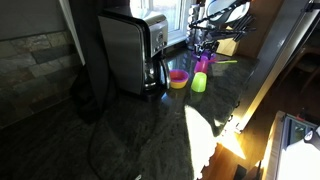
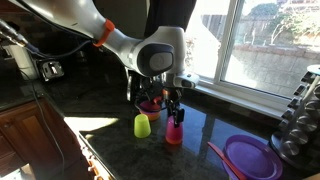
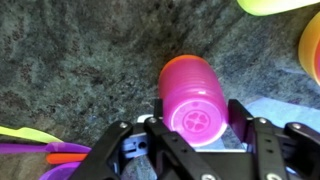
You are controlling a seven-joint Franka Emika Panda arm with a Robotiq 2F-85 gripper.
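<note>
An upside-down pink cup [image 2: 174, 131] stands on the dark counter near the window, and exterior view 1 shows the same pink cup [image 1: 202, 66] just behind a lime-green one. My gripper [image 2: 172, 113] is directly over it, pointing down. In the wrist view, the pink cup [image 3: 193, 88] lies between the gripper's [image 3: 194, 110] two fingertips, one on each side and close to its wall. Whether they press on it cannot be told. The lime-green cup [image 2: 142, 126] sits separately beside it.
A purple plate [image 2: 262, 150] with utensils lies to the cup's right in exterior view 2. A yellow-and-pink bowl [image 1: 178, 79] is close by, beside the coffee maker [image 1: 130, 50]. The window borders the back; the counter's near stretch is clear.
</note>
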